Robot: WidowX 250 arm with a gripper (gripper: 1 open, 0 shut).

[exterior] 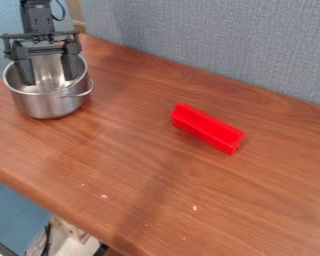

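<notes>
At the upper left of the camera view, a steel pot (49, 100) with a side handle stands on the wooden table near its left edge. My black gripper (48, 74) hangs over the pot, open, its fingers reaching down inside the rim. Whatever may lie at the bottom of the pot is hidden. A red rectangular block (207, 128) lies on the table to the right of centre, well apart from the pot.
The wooden table (163, 200) is clear around the block and across the front. A grey padded wall (216, 40) runs along the back. Beyond the left edge are a blue surface and, low down, some wooden and black fittings.
</notes>
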